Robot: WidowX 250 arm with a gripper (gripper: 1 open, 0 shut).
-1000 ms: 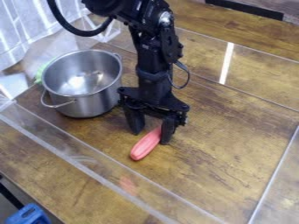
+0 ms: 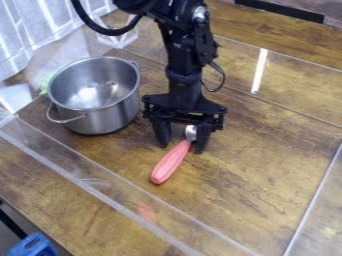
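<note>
My black gripper (image 2: 182, 133) is low over the wooden table (image 2: 267, 170), its fingers around the upper end of a pink-handled utensil (image 2: 171, 162) with a small pale tip. The handle lies pointing toward the front of the table. Whether the fingers are closed on the utensil is unclear, as the dark parts overlap it.
A steel pot (image 2: 94, 95) with side handles stands to the left of my gripper. Crumpled clear plastic is at the upper left and a blue object (image 2: 32, 244) at the bottom left corner. The table's right side is clear.
The arm and gripper have shifted and turned slightly, sitting a little higher in the view. More of the utensil's pale tip shows, and its handle is a little more upright in the view.
</note>
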